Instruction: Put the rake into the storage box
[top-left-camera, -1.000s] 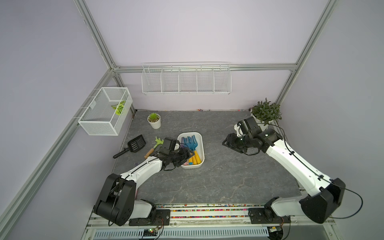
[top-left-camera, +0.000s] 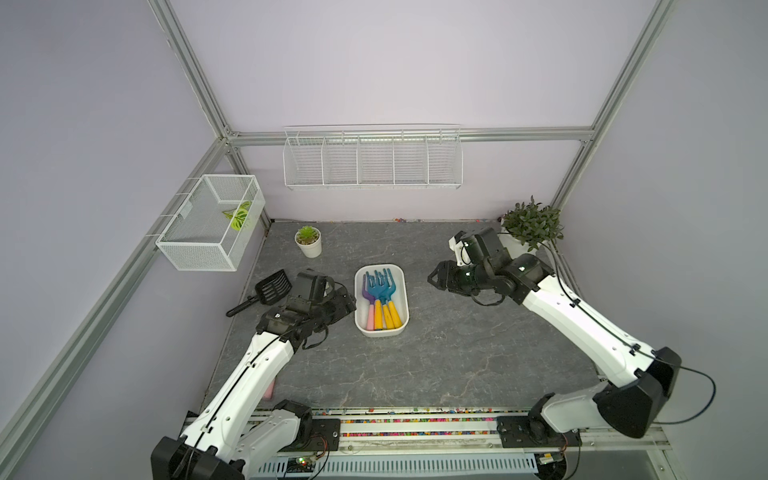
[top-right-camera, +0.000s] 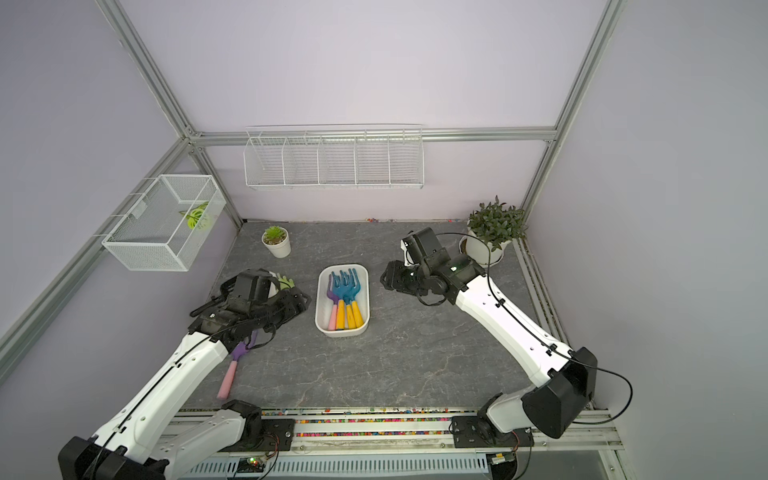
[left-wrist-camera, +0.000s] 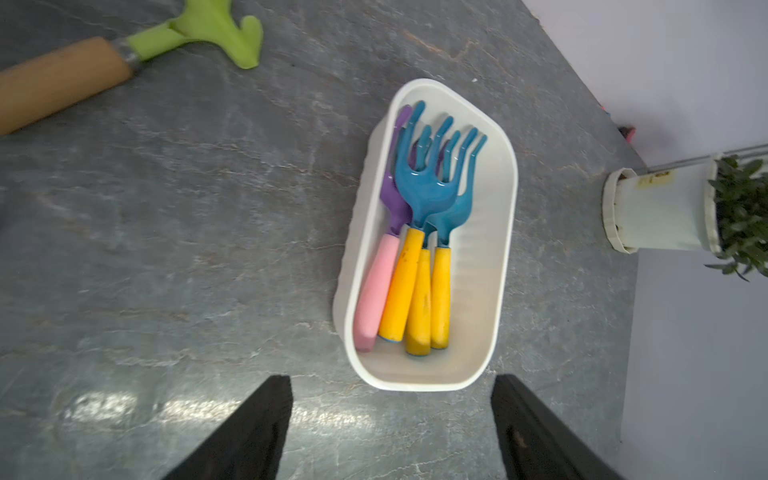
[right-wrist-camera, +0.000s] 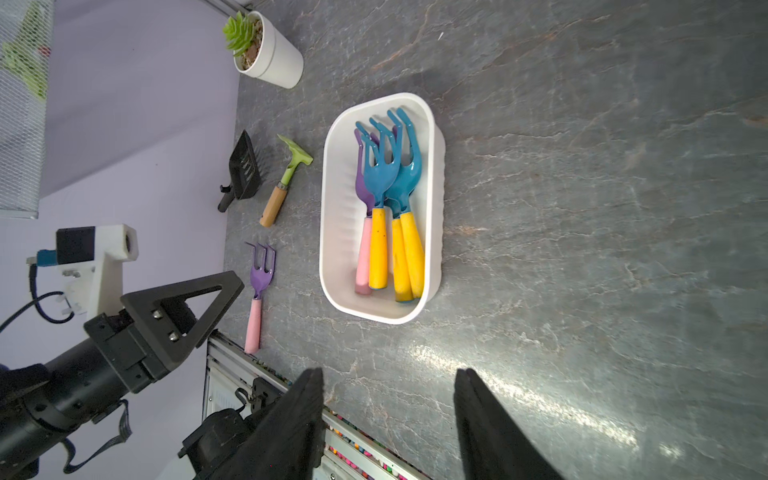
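The white storage box (top-left-camera: 361, 324) holds several rakes and forks with blue (right-wrist-camera: 382, 172) and purple (right-wrist-camera: 361, 188) heads and yellow or pink handles. A purple rake with a pink handle (right-wrist-camera: 254, 320) lies outside, left of the box. A green rake with a wooden handle (left-wrist-camera: 68, 80) also lies left of it. My left gripper is raised left of the box, open and empty. My right gripper hangs in the air right of the box, open with nothing between its fingers.
A black slotted spatula (top-left-camera: 273, 287), a small succulent pot (top-left-camera: 309, 248) and a leafy plant (top-left-camera: 532, 224) stand or lie around. Wire baskets (top-left-camera: 211, 256) hang on the walls. The table's middle right and front are clear.
My left arm has drawn back leftward from over the box, uncovering it.
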